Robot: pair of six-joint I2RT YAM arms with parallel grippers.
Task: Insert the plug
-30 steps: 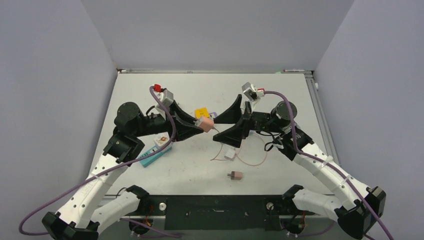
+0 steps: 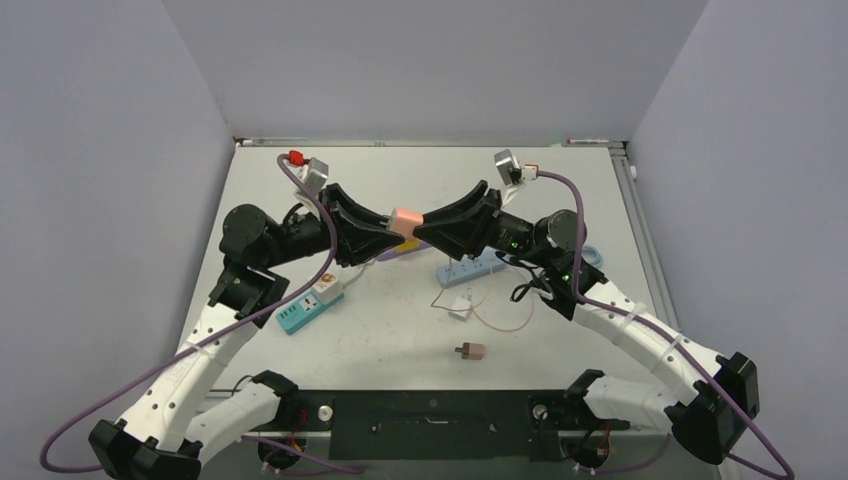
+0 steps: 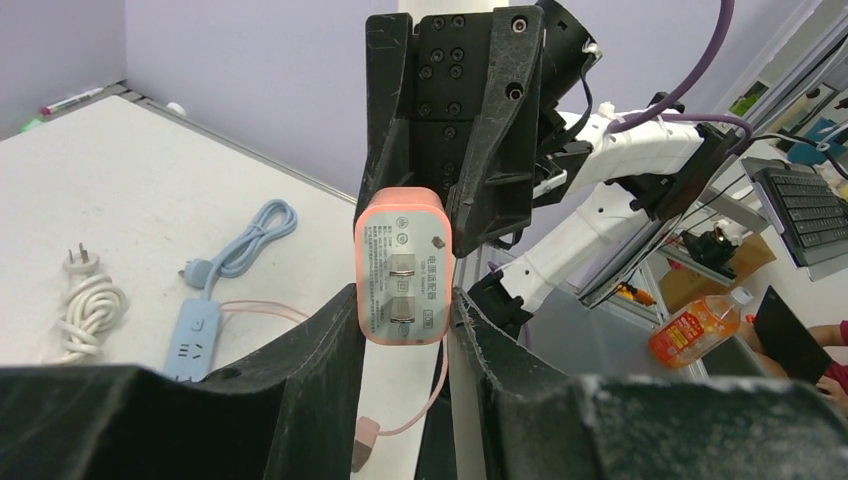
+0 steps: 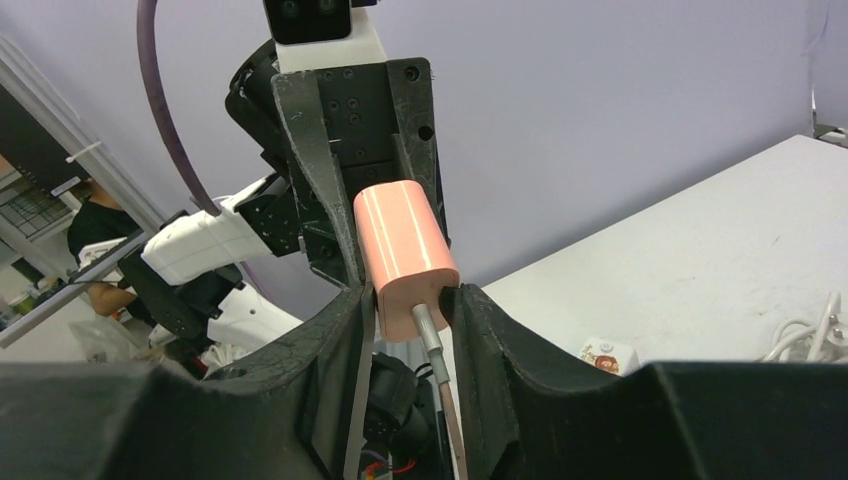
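A pink USB charger [image 2: 406, 222] is held in mid-air between both arms, my left gripper [image 2: 393, 228] shut on it from one side and my right gripper [image 2: 418, 228] from the other. In the left wrist view the charger [image 3: 403, 270] shows its labelled face with two metal prongs. In the right wrist view the charger [image 4: 405, 235] has a cable plug [image 4: 428, 330] in its end, the cable hanging down. A second pink plug [image 2: 472, 351] lies near the table's front.
A teal power strip [image 2: 295, 318] with a white adapter lies left, a pale blue strip [image 2: 470, 266] right, partly hidden. A white adapter [image 2: 459, 308] and thin cables lie centre. The back of the table [image 2: 410, 172] is clear.
My right gripper has closed in on the charger and shut on it. The left gripper has moved slightly upward in the top view, carrying the charger.
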